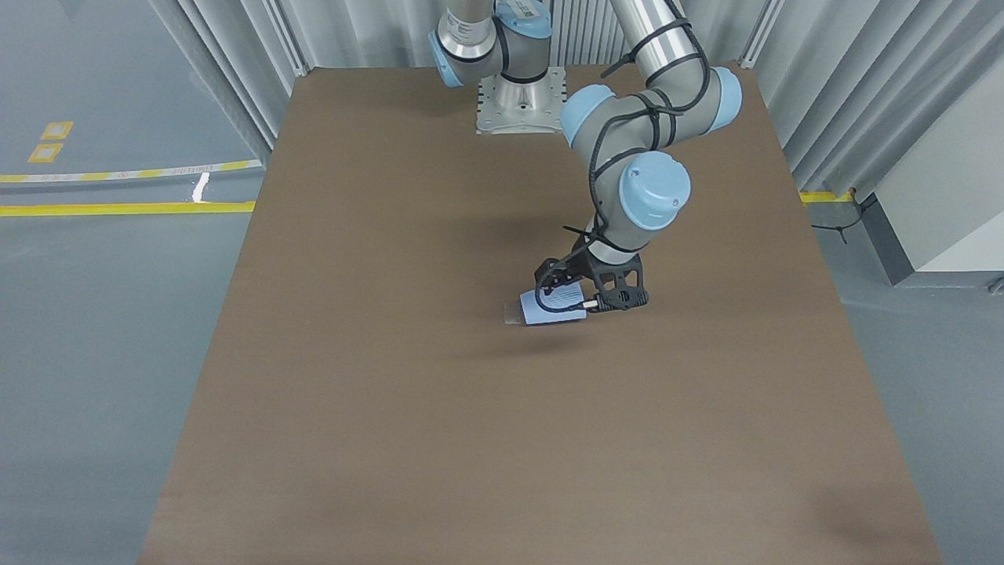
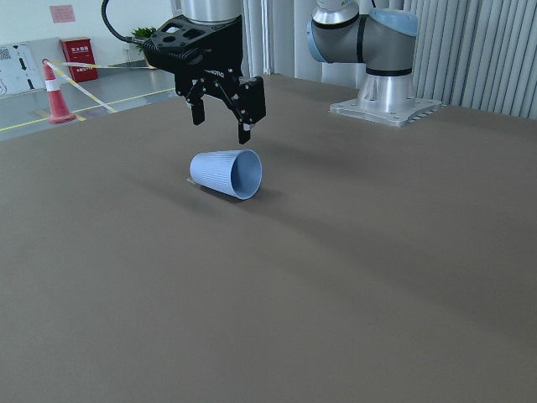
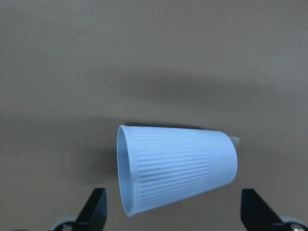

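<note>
A light blue ribbed cup (image 2: 214, 175) lies on its side on the brown table (image 1: 489, 424), with a small translucent piece (image 3: 235, 141) partly under its narrow end. In the front view the cup (image 1: 551, 311) is partly covered by my gripper. My gripper (image 2: 221, 126) hangs above the cup, its fingers apart and empty. In the wrist view both fingertips show at the bottom edge, either side of the cup (image 3: 178, 168) and apart from it.
My own arm's base (image 2: 386, 105) stands at the back of the table. The rest of the tabletop is clear.
</note>
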